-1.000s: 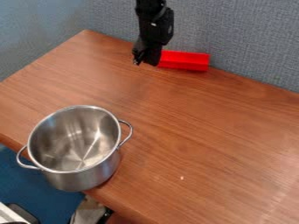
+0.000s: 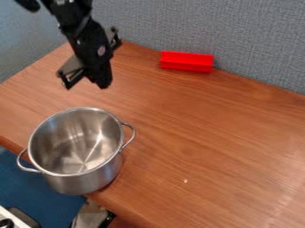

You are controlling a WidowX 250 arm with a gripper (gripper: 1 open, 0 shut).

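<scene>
My black gripper [image 2: 86, 75] is in the upper left of the camera view, raised over the wooden table [image 2: 215, 160] between the red block and the pot; it looks shut, with nothing visible between its fingers. The red block [image 2: 186, 61] lies at the back of the table against the grey wall, to the right of the gripper. An empty steel pot [image 2: 74, 166] with two handles stands at the front left corner, below the gripper.
The middle and right of the table are clear. Grey fabric walls [image 2: 238, 31] bound the back and left. A blue surface shows below the table's front left edge.
My gripper has moved left and toward the front, away from the red block. The block and the pot have not moved.
</scene>
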